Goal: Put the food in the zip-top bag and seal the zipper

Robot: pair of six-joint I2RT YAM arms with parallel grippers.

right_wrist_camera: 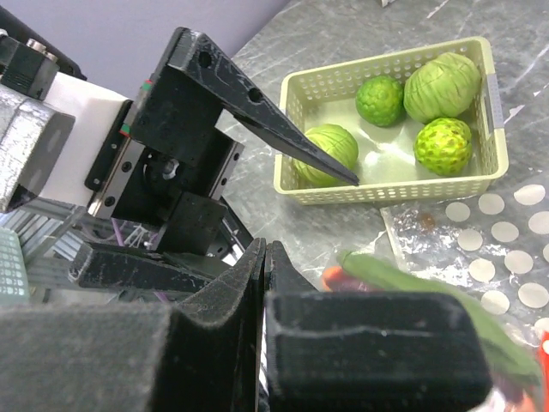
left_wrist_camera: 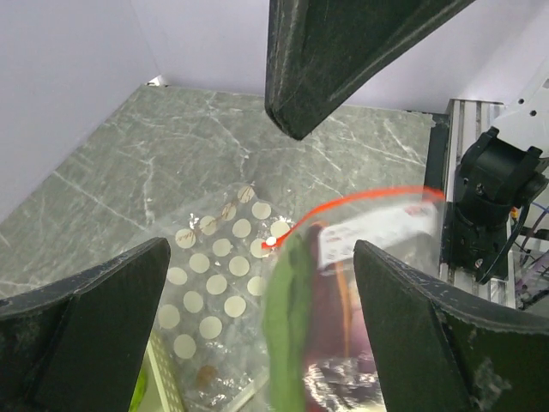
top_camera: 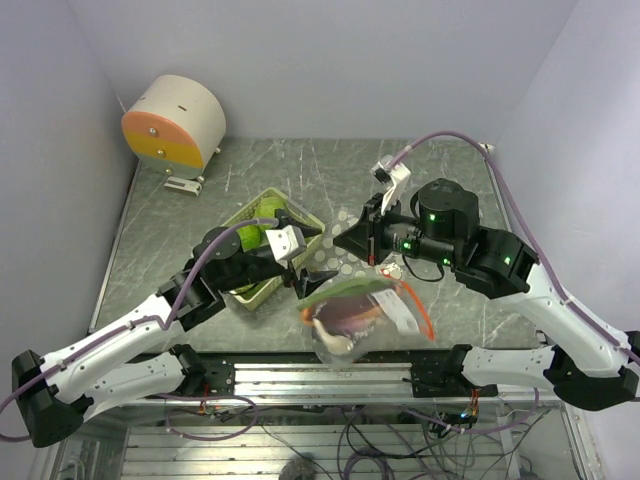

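Observation:
The clear zip bag (top_camera: 362,320) with an orange-red zipper (top_camera: 418,308) is blurred and tilted, near the table's front edge. Green, orange and reddish food (left_wrist_camera: 289,318) shows inside, along with a white label (top_camera: 395,312). My left gripper (top_camera: 312,255) stands open up and left of the bag; in the left wrist view no part of the bag is seen pinched by its fingers (left_wrist_camera: 129,287). Above the bag, my right gripper is shut, nothing visible between its tips. Whether the zipper touches either gripper cannot be made out.
A pale green basket (right_wrist_camera: 390,190) of round green produce (right_wrist_camera: 443,146) sits beneath and beside the left arm. A clear sheet with pale dots (left_wrist_camera: 219,283) lies flat on the grey table. At the back left stands a bread box (top_camera: 175,120). The table's back right is bare.

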